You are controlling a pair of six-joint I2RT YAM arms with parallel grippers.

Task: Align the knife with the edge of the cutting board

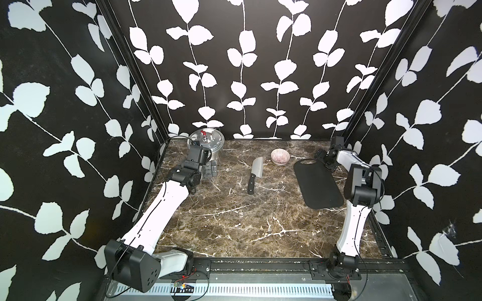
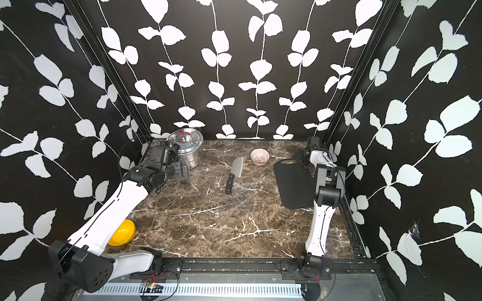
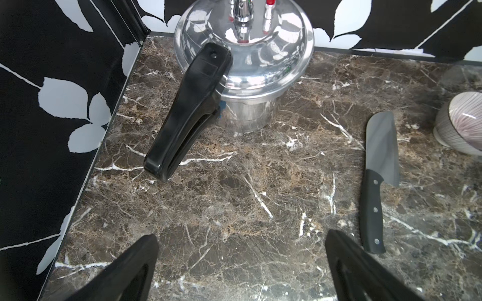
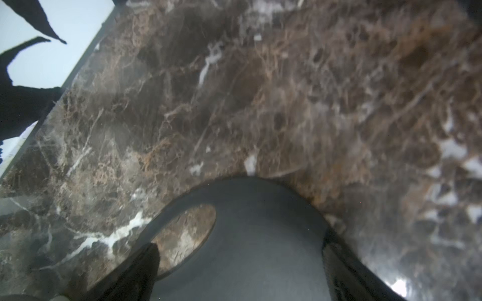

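Note:
The knife (image 1: pixel 255 173) lies flat on the marble table, blade toward the back wall and black handle (image 3: pixel 371 213) toward the front. To its right, past the bowl, is the black cutting board (image 1: pixel 318 185), set at a slant. My left gripper stands open above bare table, well left of the knife. At the board's far end is my right gripper; its fingers (image 4: pixel 133 273) show apart on either side of the board's rounded end, near the handle slot. Whether they touch the board cannot be told.
A steel pressure cooker (image 3: pixel 246 60) with a long black handle stands at the back left. A small pink bowl (image 1: pixel 280 156) sits between knife and board. Something yellow (image 2: pixel 122 232) is at the left front. The front middle of the table is clear.

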